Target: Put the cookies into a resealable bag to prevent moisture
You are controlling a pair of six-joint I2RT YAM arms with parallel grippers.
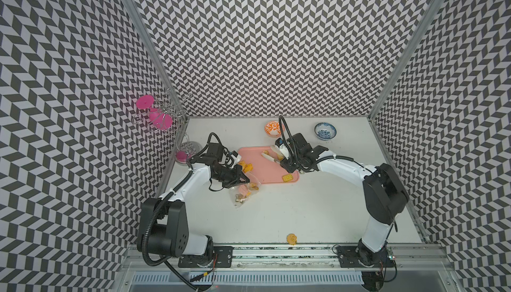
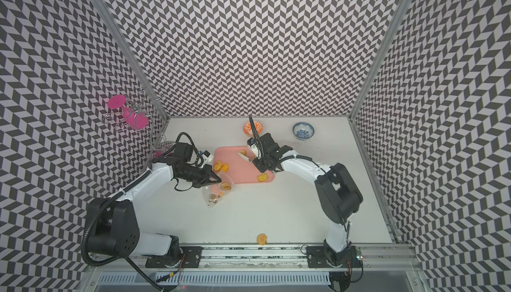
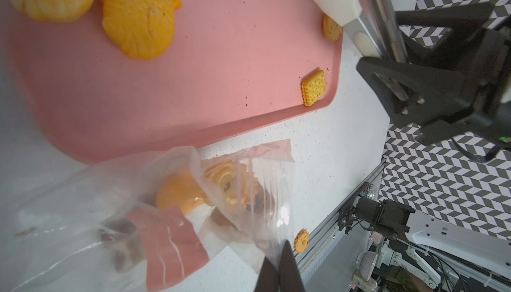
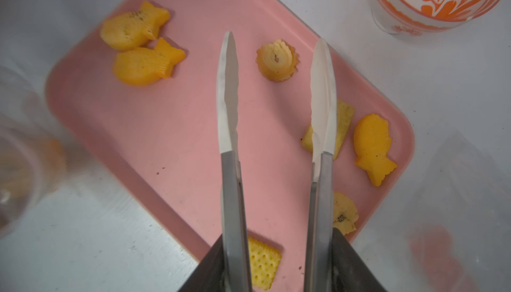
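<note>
My left gripper is shut on the rim of a clear plastic bag (image 1: 248,192), which hangs open just in front of the tray. Inside the bag, a ring-shaped cookie (image 3: 232,184) and other pieces show through the film. Over the pink tray (image 1: 271,172), my right gripper (image 1: 290,165) grips white-tipped metal tongs (image 4: 227,90); their arms are spread with nothing pinched between them. A round cookie (image 4: 276,60) lies beneath, between the tips in view. Two fish-shaped cookies (image 4: 142,64) lie at the tray's left, others at its right, and a square cracker (image 1: 287,177) near the front corner.
Behind the tray stand an orange-patterned bowl (image 1: 273,128) and a blue-patterned bowl (image 1: 325,130). One flower-shaped cookie (image 1: 291,238) lies at the table's front edge. A wire rack (image 1: 162,113) with pink discs is at the left. The front right table is clear.
</note>
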